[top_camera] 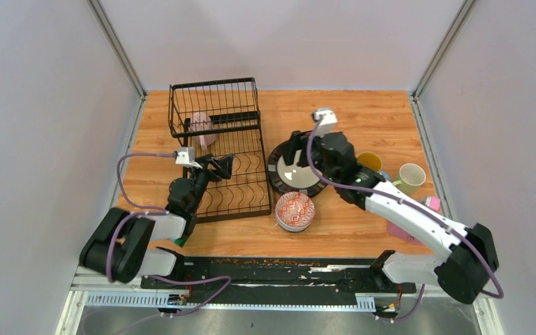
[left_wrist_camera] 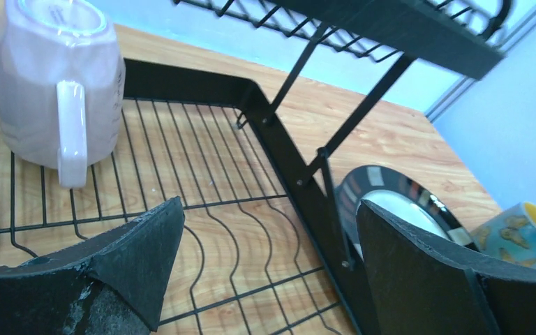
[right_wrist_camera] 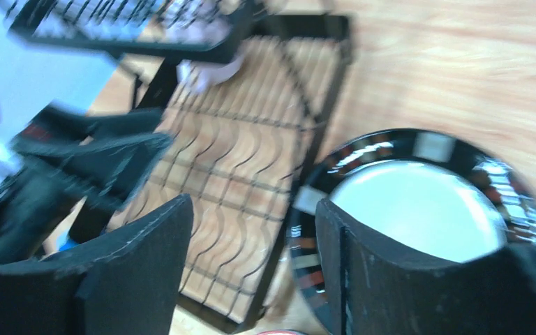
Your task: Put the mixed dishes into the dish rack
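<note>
The black two-tier dish rack (top_camera: 215, 85) holds a pink mug (left_wrist_camera: 42, 84) on its lower level. My left gripper (top_camera: 223, 167) hangs open over the rack's lower wires, facing the mug. My right gripper (top_camera: 292, 146) is open above the black-rimmed plate (right_wrist_camera: 412, 213) right of the rack, blurred in motion. In the top view a bowl with red pattern (top_camera: 294, 208) sits below the plate; a yellow mug (top_camera: 370, 160) and a pale mug (top_camera: 412, 176) stand at the right.
A pink object (top_camera: 401, 234) lies at the front right, partly behind the right arm. Bare wood shows behind the plate and left of the rack.
</note>
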